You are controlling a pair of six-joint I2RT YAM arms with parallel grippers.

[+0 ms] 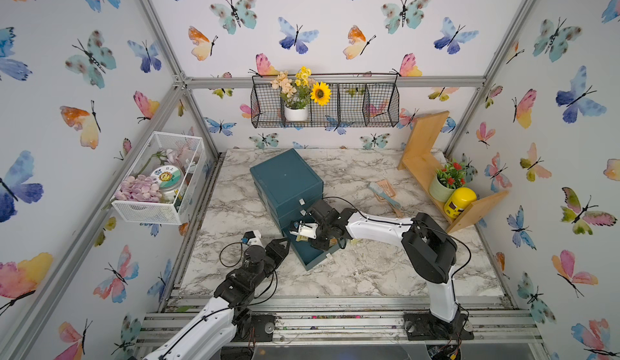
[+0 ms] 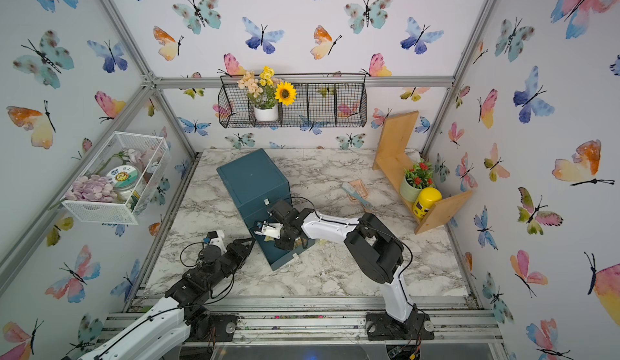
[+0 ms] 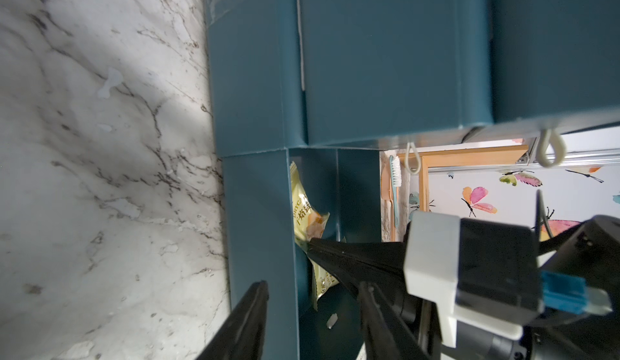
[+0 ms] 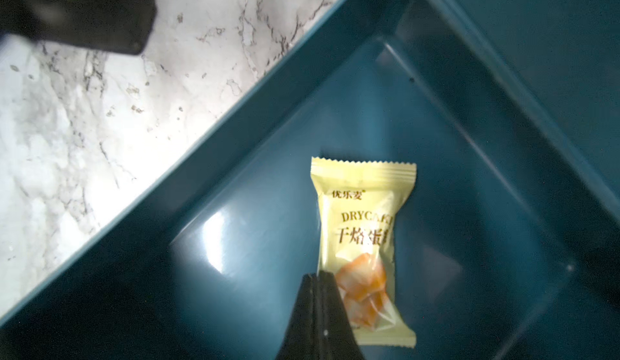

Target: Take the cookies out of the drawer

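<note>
A yellow wrapped cookie [image 4: 352,198] lies in the open bottom drawer [image 4: 193,172] of the teal cabinet [image 1: 287,176]. Over the left side of this wrapper, my right gripper is shut, with nothing visible between its fingers. The left wrist view shows the same arm reaching in across the cookie [image 3: 304,208]. Another yellow patch, partly hidden under the right arm, is in the drawer's front part. My left gripper stands at the drawer's left wall, its fingers apart and no object held.
Right of the drawer, a small yellowish piece [image 1: 354,240] lies on the marble table, too small to identify. A brush [image 1: 383,194] lies further back. A wooden shelf [image 1: 421,159] with a potted plant [image 1: 450,178] and yellow can [image 1: 459,201] stands at right.
</note>
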